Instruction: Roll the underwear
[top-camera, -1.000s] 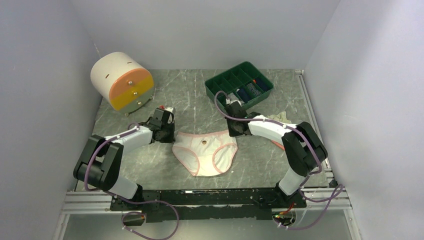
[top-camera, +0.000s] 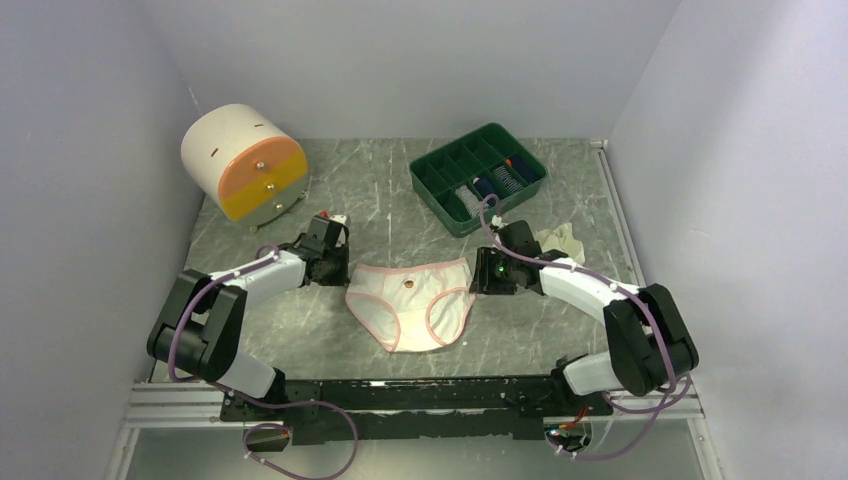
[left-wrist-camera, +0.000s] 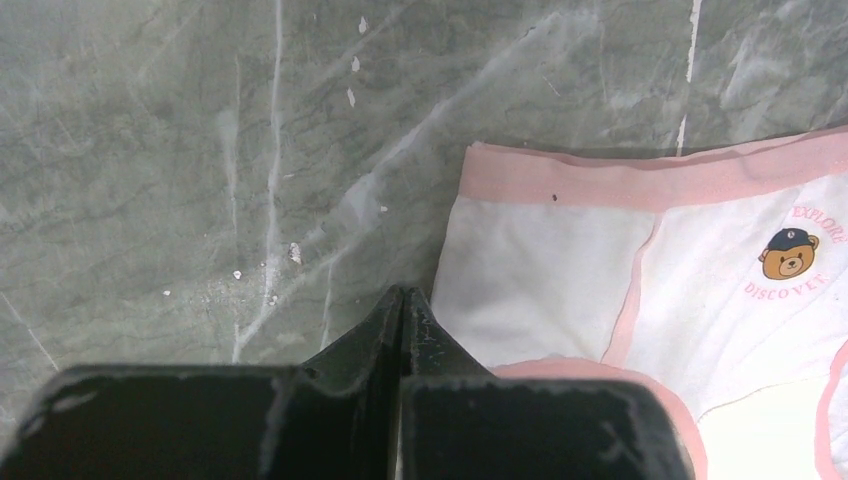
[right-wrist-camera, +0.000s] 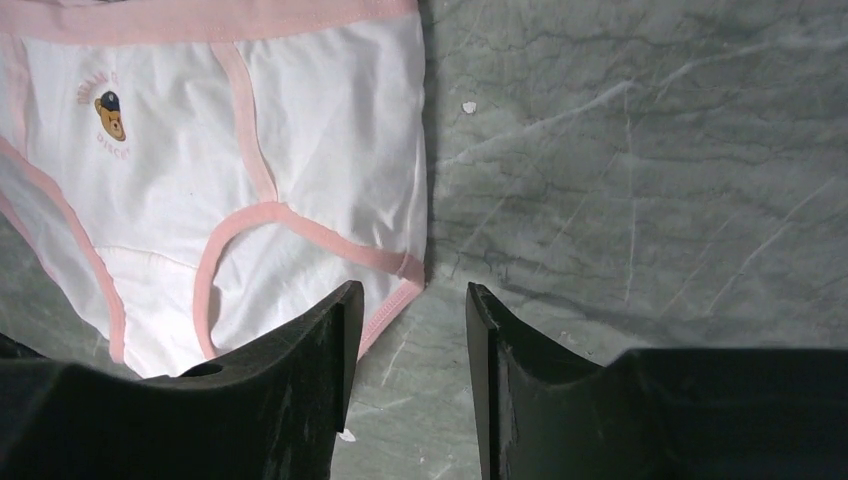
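White underwear (top-camera: 410, 310) with pink trim and a small bear print (left-wrist-camera: 787, 254) lies spread flat on the table. My left gripper (top-camera: 340, 275) is at its left edge; in the left wrist view its fingertips (left-wrist-camera: 385, 340) are closed at that edge, apparently on the cloth, though the contact is mostly hidden. My right gripper (top-camera: 484, 280) stands at the right edge, open, with the underwear's right side (right-wrist-camera: 380, 150) between its fingers.
A green divided box (top-camera: 435, 180) with rolled items stands behind, a striped drum-shaped drawer unit (top-camera: 225, 155) at back left. A pale cloth (top-camera: 565, 240) lies behind the right arm. The grey table (top-camera: 365, 190) is clear around the underwear.
My right gripper has moved right and toward the table's front, from the underwear's top right corner to beside its right edge, and is now open. The left arm and underwear look unchanged.
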